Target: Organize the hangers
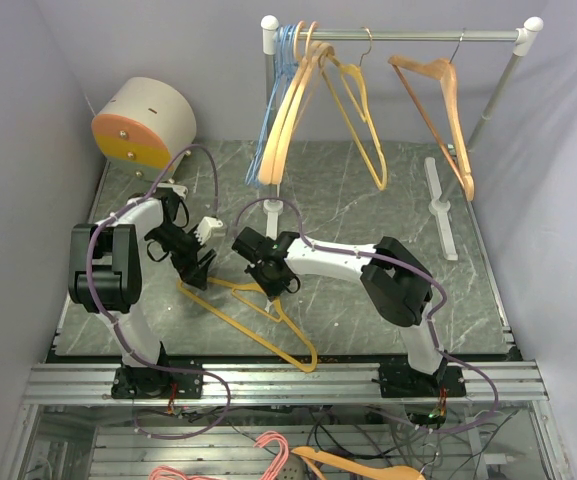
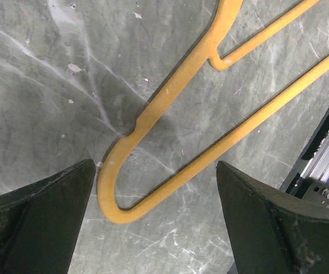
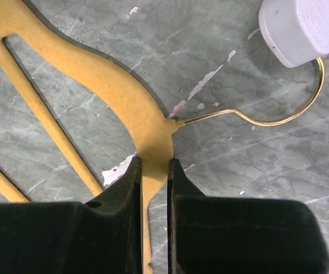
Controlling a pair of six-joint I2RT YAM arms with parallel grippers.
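Observation:
A yellow hanger (image 1: 248,329) with a gold hook (image 3: 277,121) lies flat on the grey marble floor. My right gripper is at the neck of this hanger, its fingers close on either side of it below the hook; whether they grip it is unclear. My left gripper stands open over the hanger's other end, with the rounded corner between its fingers from above.
A rail (image 1: 413,36) above carries blue, wooden and yellow hangers. A round cabinet (image 1: 144,120) stands back left. More hangers (image 1: 358,465) lie in the front tray. White rail feet (image 1: 441,210) stand on the floor.

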